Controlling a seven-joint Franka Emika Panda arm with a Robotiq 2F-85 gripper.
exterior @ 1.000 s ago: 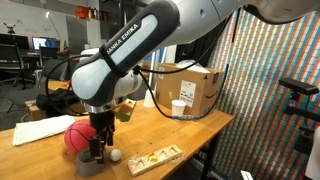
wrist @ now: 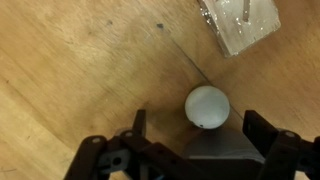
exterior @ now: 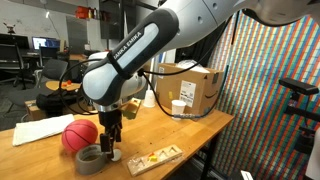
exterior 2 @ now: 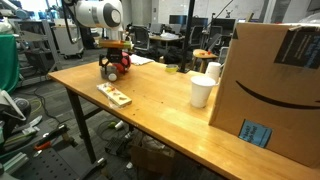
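Note:
A small white ball [exterior: 116,155] sits on the wooden table, just right of a grey round container [exterior: 91,161]. My gripper is open above the ball; in the wrist view the white ball [wrist: 207,106] shows between its fingers, slightly beyond the fingertips, with nothing held. The grey container [wrist: 222,144] lies partly behind the gripper at the bottom of that view. How high the fingers stand over the ball is hard to tell.
A light wooden tray [exterior: 155,160] with small pieces lies right of the ball. A red ball [exterior: 79,135] stands behind the container. Farther off are a white cup [exterior 2: 201,92] and a cardboard box [exterior 2: 265,100]. Mid-table is mostly clear.
From over the grey container, my gripper has shifted right toward the white ball. The ball and the tray look unmoved.

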